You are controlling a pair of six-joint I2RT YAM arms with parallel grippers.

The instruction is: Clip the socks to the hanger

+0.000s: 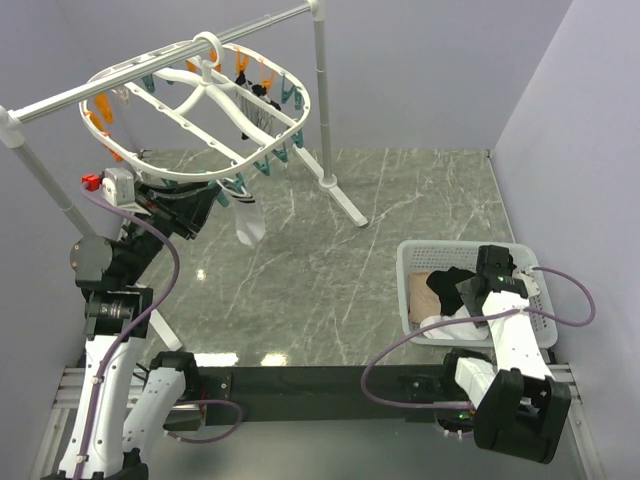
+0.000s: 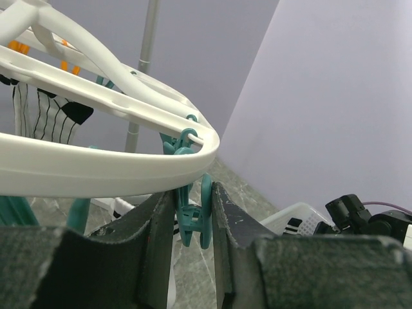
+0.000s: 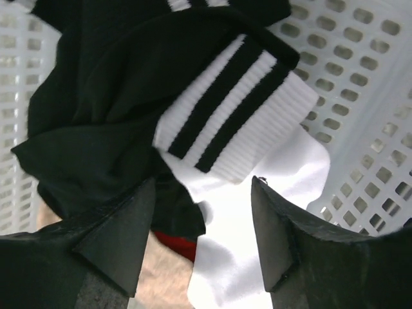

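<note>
The white round hanger (image 1: pixel 185 95) hangs from a rail, with teal and orange clips around its rim. Shut on a teal clip (image 2: pixel 194 215), my left gripper is at the rim's near side. A white sock with dark stripes (image 1: pixel 249 218) hangs beside it in the top view; its upper end is partly hidden. A striped sock (image 2: pixel 53 119) hangs further back on the hanger. My right gripper stands open over the basket, its fingers around part of a white sock with black bands (image 3: pixel 235 109), holding nothing. A black sock (image 3: pixel 109 109) lies alongside.
The white perforated basket (image 1: pixel 405 290) sits on the right of the grey marble table (image 1: pixel 320 270). Inside is also a tan cloth (image 1: pixel 423 297). A rack post (image 1: pixel 322 100) with its foot stands behind the hanger. The table's middle is clear.
</note>
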